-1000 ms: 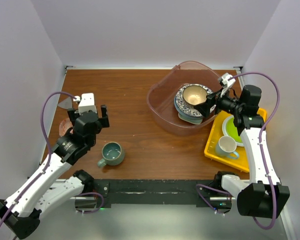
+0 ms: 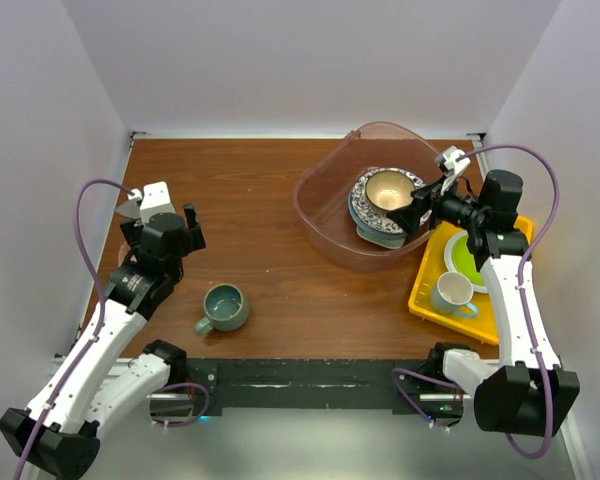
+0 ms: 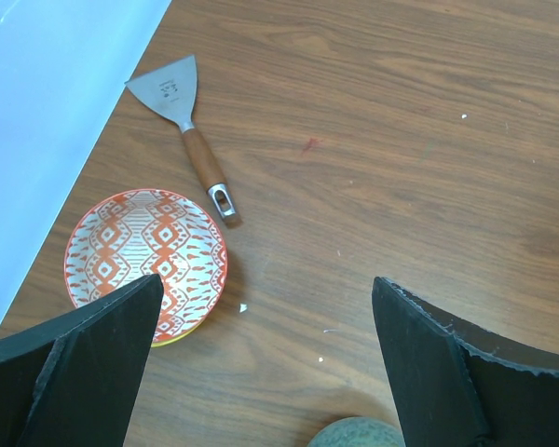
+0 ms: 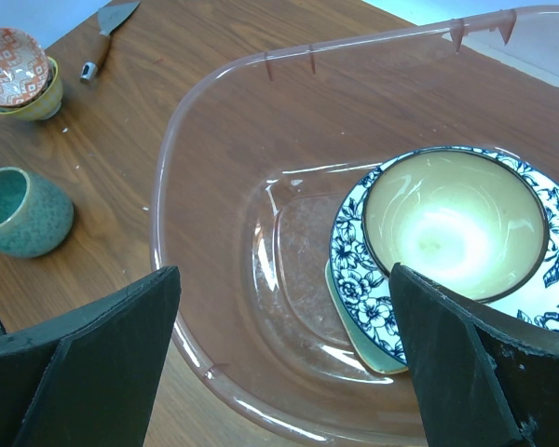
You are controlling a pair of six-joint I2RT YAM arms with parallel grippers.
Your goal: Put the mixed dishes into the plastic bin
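A clear pinkish plastic bin (image 2: 320,205) holds a blue-patterned plate (image 4: 359,289) on a pale green dish (image 4: 354,335), with a cream bowl (image 4: 452,223) on top. My open right gripper (image 2: 412,208) is over the bin's right part, near that bowl. My left gripper (image 2: 165,225) stands open over the table's left, above a red-patterned bowl, which rests in a yellow bowl (image 4: 37,107) in the right wrist view. A teal mug (image 2: 225,308) sits at the front left of the table, right of the left arm.
A scraper (image 3: 200,154) lies behind the patterned bowl. A yellow tray (image 2: 425,300) at the right holds a green-centred plate (image 2: 463,258) and a light mug (image 2: 452,292). The middle and back left of the wooden table (image 2: 240,190) are clear.
My left gripper has moved left and slightly toward the back, now covering more of the patterned bowl in the top view. The right arm and the dishes have not moved.
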